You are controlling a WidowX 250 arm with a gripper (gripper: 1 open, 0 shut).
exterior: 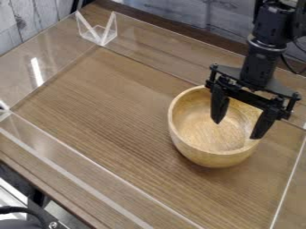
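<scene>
A black robot gripper (239, 125) hangs over the right part of a round pale-wooden bowl (198, 143), its two fingers apart and pointing down, with nothing seen between them. The bowl sits on the wooden table (96, 116), and the part of its inside that shows looks empty.
A clear plastic object (98, 29) stands at the back left of the table. The middle and left of the table are otherwise clear. A black cable lies at the lower left corner, off the table's edge.
</scene>
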